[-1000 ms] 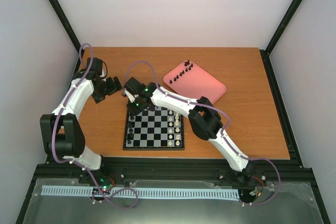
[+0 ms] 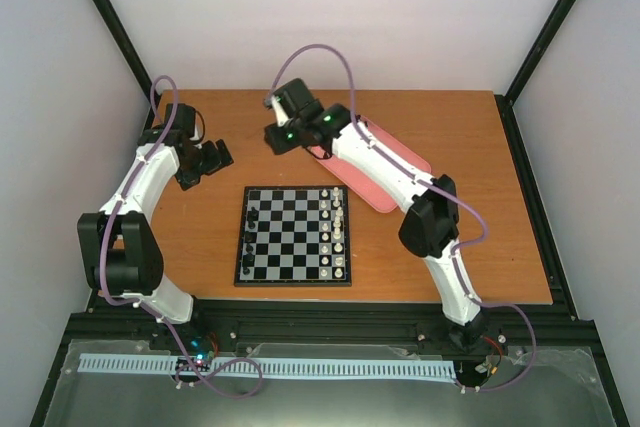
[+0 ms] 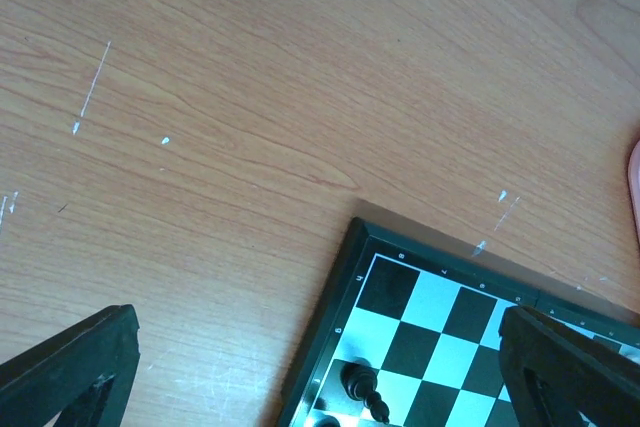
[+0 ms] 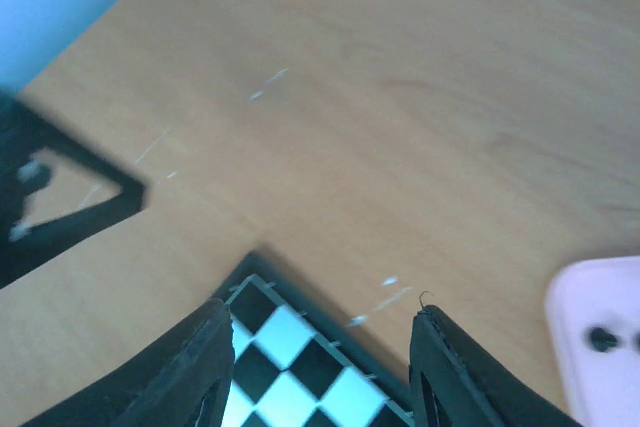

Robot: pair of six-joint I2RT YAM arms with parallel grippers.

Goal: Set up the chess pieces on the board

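Note:
The chessboard [image 2: 286,238] lies flat near the front of the table. White pieces [image 2: 338,235] fill the two columns along its right side. Black pieces [image 2: 249,237] stand in a column along its left edge, and the middle squares are bare. One black piece [image 3: 362,384] shows near the board's corner in the left wrist view. My right gripper [image 2: 275,137] is open in the air behind the board, with nothing between its fingers. Left of the board my left gripper [image 2: 207,169] stands open and empty over bare table.
A pink tray [image 2: 385,177] lies behind and right of the board, partly covered by my right arm. Black pieces [image 4: 602,339] are on it at the right edge of the right wrist view. The table's right side is otherwise clear.
My right gripper has risen off the board's far left corner and swung back and to the right, its arm now crossing the tray. The left arm looks still.

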